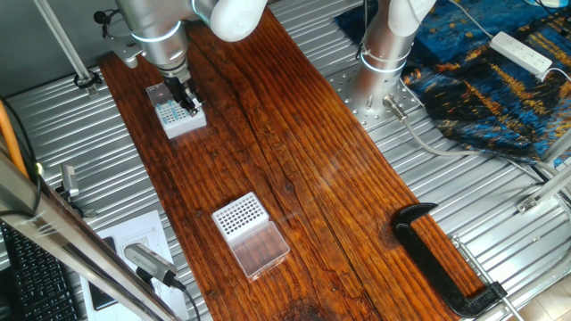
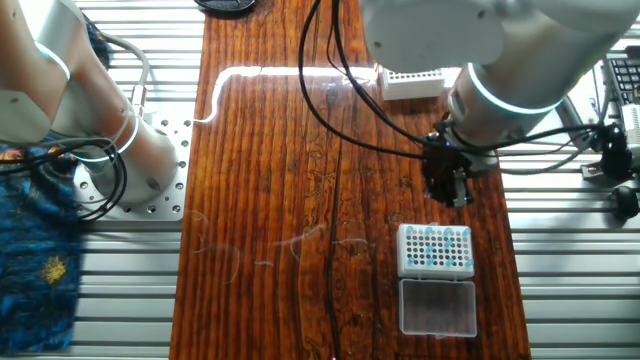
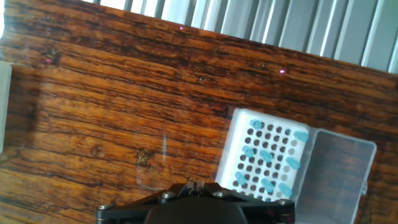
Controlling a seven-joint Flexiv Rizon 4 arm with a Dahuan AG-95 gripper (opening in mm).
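My gripper shows at the bottom of the wrist view, its dark fingers drawn together at the middle; it looks shut, with nothing visible between the tips. A white tube rack (image 3: 267, 155) with several blue-capped tubes lies just beyond it to the right, its clear lid (image 3: 336, 177) folded open. In the second exterior view the gripper (image 2: 452, 200) hangs above the table, off one side of that rack (image 2: 435, 250). From the first exterior view, the gripper (image 1: 193, 109) overlaps the rack (image 1: 183, 125); the height between them is hard to judge.
A second white rack (image 1: 239, 218), its holes seemingly empty, lies farther along the wooden table (image 1: 294, 178) with a clear lid (image 1: 261, 250) open beside it. A black clamp (image 1: 437, 263) grips the table edge. Bare wood separates the two racks.
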